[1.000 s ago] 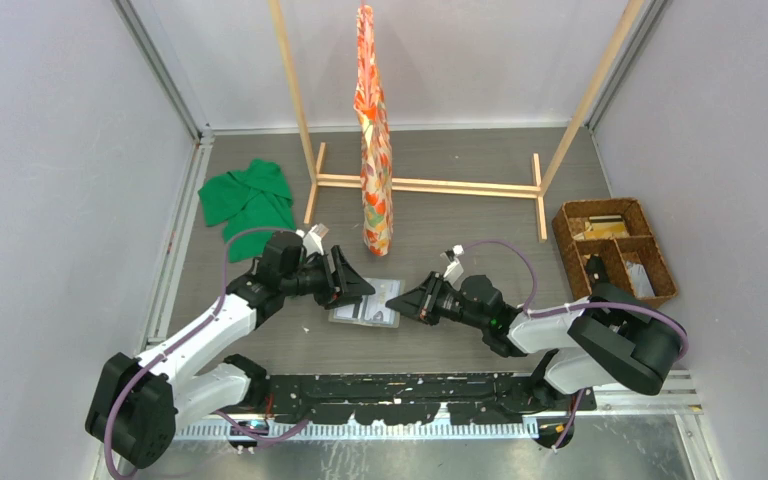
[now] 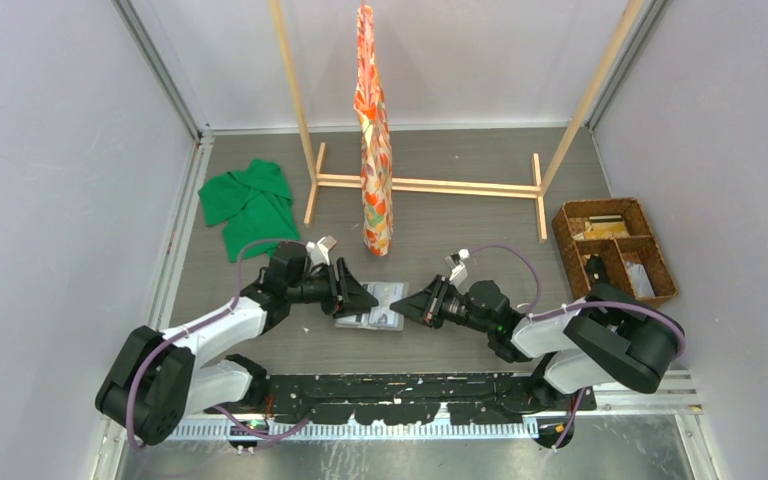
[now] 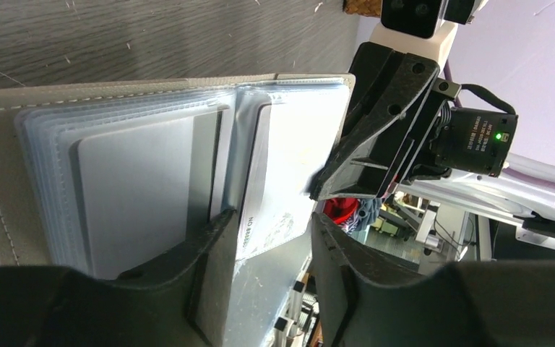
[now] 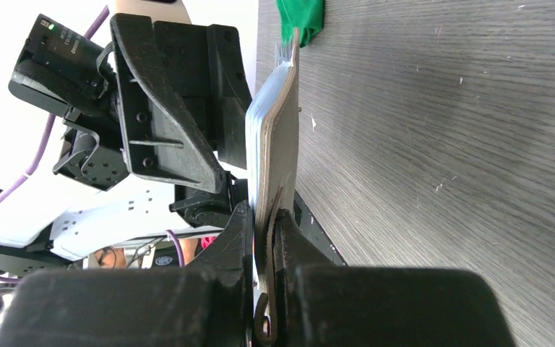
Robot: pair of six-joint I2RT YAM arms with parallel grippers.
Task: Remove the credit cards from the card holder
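The open card holder [image 2: 385,300] is held above the grey floor at front centre, with clear sleeves and white cards [image 3: 137,195]. My right gripper is shut on its edge; the holder stands on edge in the right wrist view. My left gripper is part open over the holder, its fingertips at the sleeve with a white card [image 3: 289,159]. Whether either fingertip touches that card is unclear.
A wicker basket [image 2: 570,230] with compartments sits at the right. A green cloth [image 2: 250,205] lies at left. A wooden rack [image 2: 460,187] with a hanging patterned fabric [image 2: 376,160] stands behind. Floor around the holder is clear.
My left arm has moved slightly right and down in the top view, over the holder. The holder and right gripper have shifted slightly right.
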